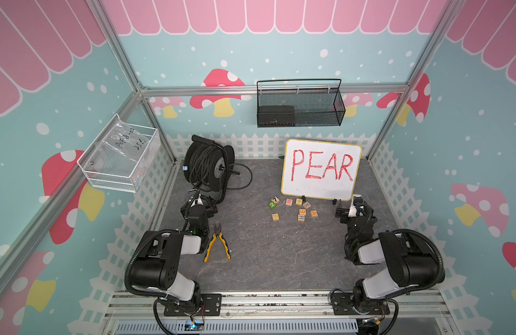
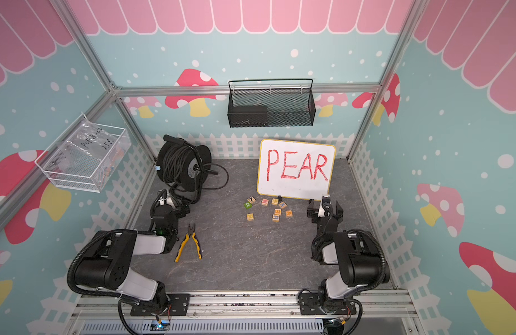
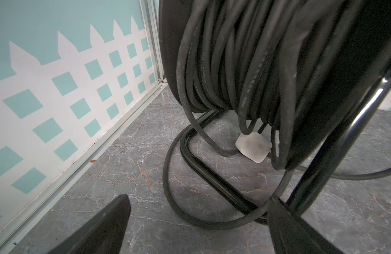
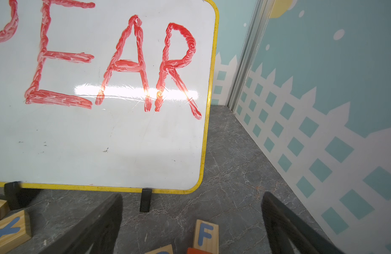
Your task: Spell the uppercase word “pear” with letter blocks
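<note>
Several small wooden letter blocks lie loosely scattered on the grey floor in front of the whiteboard, among them a green one [image 1: 271, 205] and a lone block [image 1: 275, 217] nearer the front. Most of their letters are too small to read from above. In the right wrist view a block marked F [image 4: 206, 235] and one with a blue letter, perhaps X or Y [image 4: 9, 232], show. My right gripper stands open and empty to the right of the blocks. On the left, my open left gripper faces the cable reel, nothing between its fingers.
The whiteboard [image 1: 319, 187] reads PEAR in red. A black cable reel [image 1: 213, 167] stands back left, its cable [image 3: 229, 223] looping close before the left gripper. Yellow-handled pliers [image 1: 225, 248] lie beside the left arm. The front middle floor is clear.
</note>
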